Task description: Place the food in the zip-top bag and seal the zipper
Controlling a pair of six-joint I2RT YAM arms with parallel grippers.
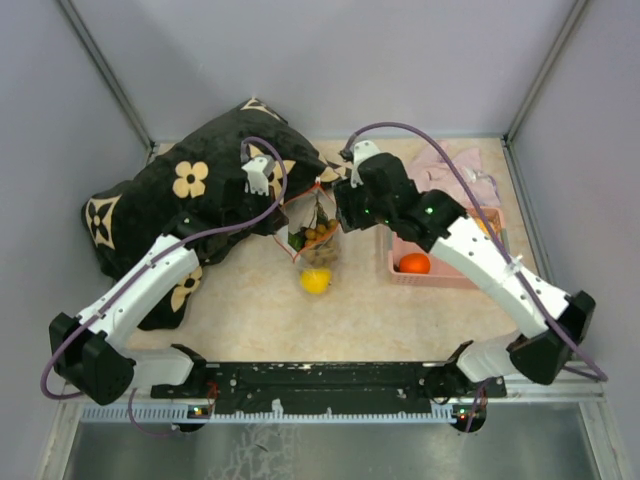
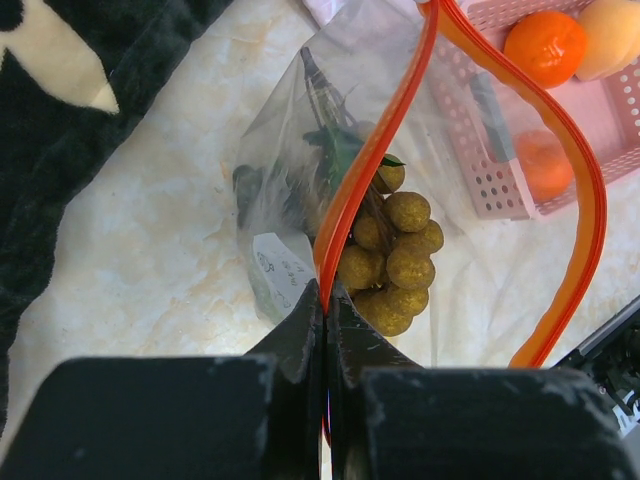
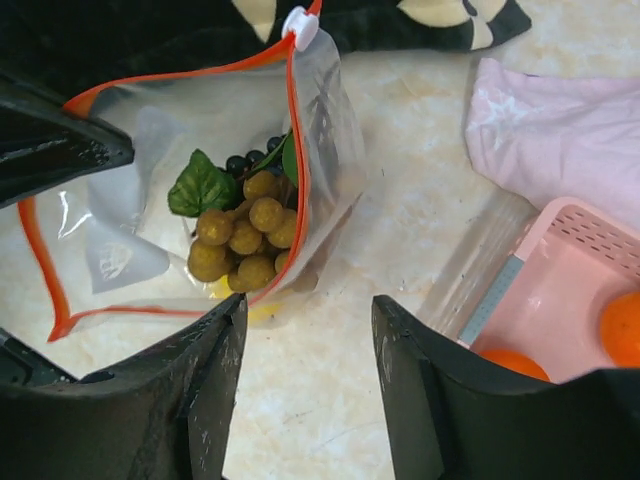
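Note:
The zip bag (image 1: pixel 318 240) with orange zipper stands open, holding leafy greens (image 3: pixel 200 185), dark grapes and brown round fruit (image 2: pixel 405 260); a yellow item (image 1: pixel 316 281) shows at its lower end. My left gripper is shut on the bag's rim at the zipper. My right gripper is part open above and right of the bag, nothing between its fingertips; the white slider (image 3: pixel 300 25) sits at the bag's upper corner in the right wrist view.
A pink basket (image 1: pixel 440 280) with orange and yellow food stands at the right, a pink cloth (image 3: pixel 540 130) behind it. A black patterned cushion (image 1: pixel 150 200) fills the back left. The front counter is clear.

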